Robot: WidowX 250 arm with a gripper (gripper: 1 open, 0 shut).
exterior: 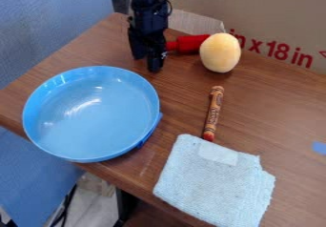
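The black gripper [147, 54] is low at the back of the wooden table, at the left end of a red object [188, 43]. Whether its fingers hold that object is unclear. A pale yellow egg-shaped object [220, 52] sits just right of the red one. A blue plate [91, 114] fills the left front. An orange-brown stick [213, 113] lies in the middle right, above a folded light cloth [214, 181].
A cardboard box [283, 19] stands along the back. The table [280, 112] has free room on the right and between the plate and the stick. The table's left edge borders a blue surface.
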